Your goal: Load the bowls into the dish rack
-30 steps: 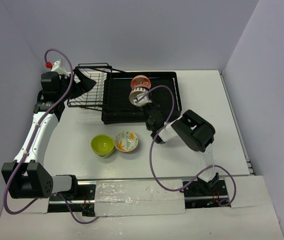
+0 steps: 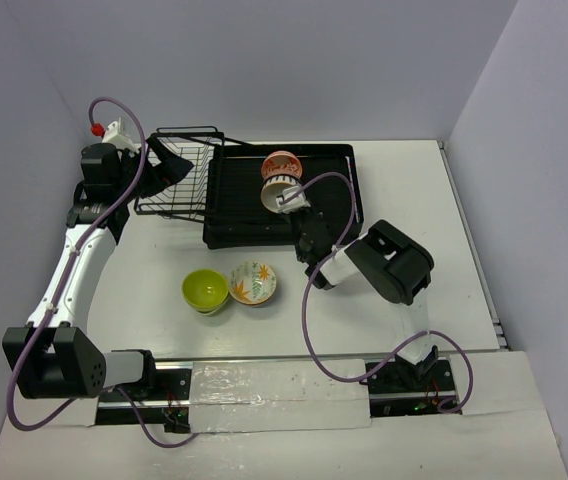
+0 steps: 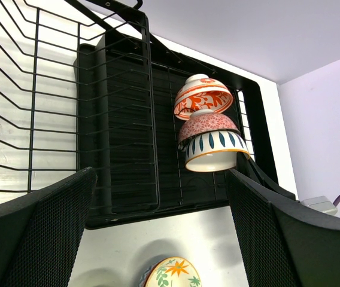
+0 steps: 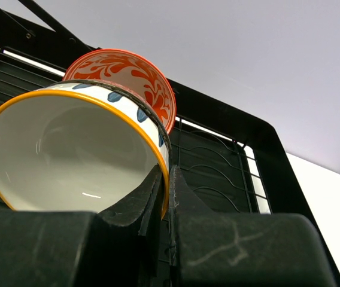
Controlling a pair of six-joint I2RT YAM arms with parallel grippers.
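Observation:
The black dish rack (image 2: 234, 228) holds an orange patterned bowl (image 3: 191, 95), a pink floral bowl (image 3: 203, 122) and, in front, a white bowl with blue leaves and a yellow rim (image 4: 56, 149). My right gripper is shut on that front bowl's rim at its right side. My left gripper (image 2: 169, 170) hangs open over the rack's left wire section, nothing between its fingers. On the counter below the rack are a green bowl (image 2: 204, 287) and a leaf-patterned bowl (image 2: 253, 281), each apparently stacked on another.
The wire section (image 3: 14, 101) extends from the left of the black dish rack. The counter (image 2: 404, 180) is clear to the right of the rack, and walls bound it at the back and sides.
My right gripper and arm have shifted very slightly to the right since a second ago. The left arm has stayed still.

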